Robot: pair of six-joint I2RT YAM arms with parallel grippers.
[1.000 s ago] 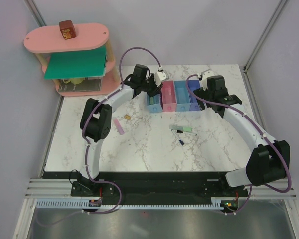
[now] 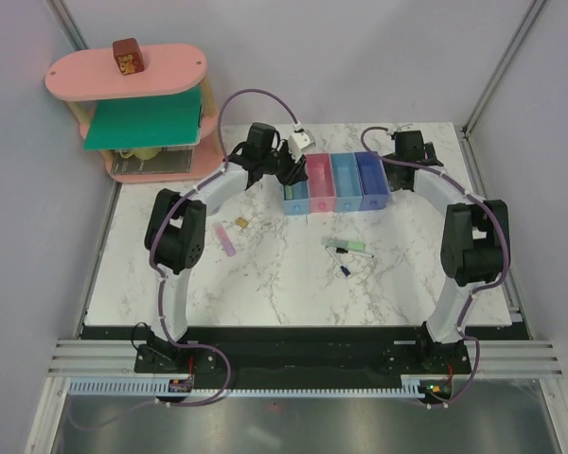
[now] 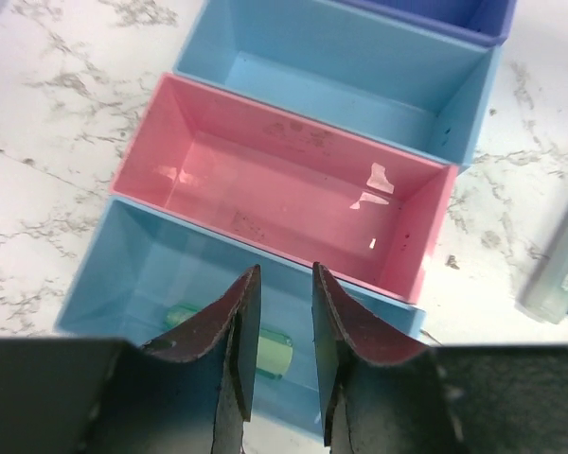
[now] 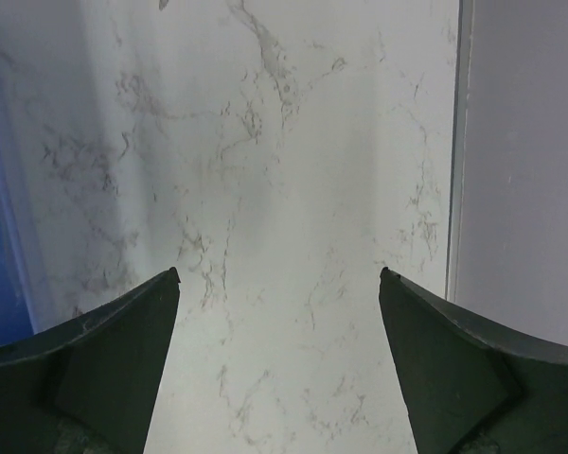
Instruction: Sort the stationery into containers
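My left gripper is over the left light-blue bin (image 3: 151,265), its fingers part open with nothing visible held; a green object (image 3: 271,352) lies inside that bin. The pink bin (image 3: 265,189), a second light-blue bin (image 3: 331,76) and a dark-blue bin (image 2: 373,180) complete the row. My right gripper is open, empty, just right of the dark-blue bin. On the table are a pink item (image 2: 224,240), a small tan block (image 2: 241,222), a green item (image 2: 346,244) and small dark-and-blue items (image 2: 345,270).
A pink shelf unit (image 2: 161,71) stands at the back left. The front of the table (image 2: 265,298) is clear, as is the strip at the right under my right gripper.
My right arm has moved rightward, off the dark-blue bin to bare table beside it. My left gripper has shifted only slightly.
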